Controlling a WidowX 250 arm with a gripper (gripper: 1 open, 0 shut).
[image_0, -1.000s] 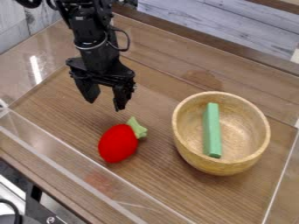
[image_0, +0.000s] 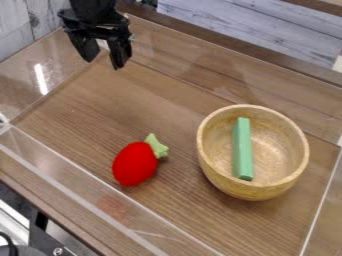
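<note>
My black gripper (image_0: 98, 52) hangs at the top left of the camera view with its fingers apart and nothing visible between them. A red strawberry-like object (image_0: 134, 165) with a green top lies on the wooden table in the lower middle, apart from the gripper. A tan bowl (image_0: 281, 135) sits at the right, holding a long green stick-shaped object (image_0: 242, 150).
The wooden table (image_0: 167, 75) is otherwise clear through the middle and left. A pale wall or edge runs along the top and left side of the view.
My gripper has moved up and to the left, away from the middle of the table. The red object and the bowl have not moved.
</note>
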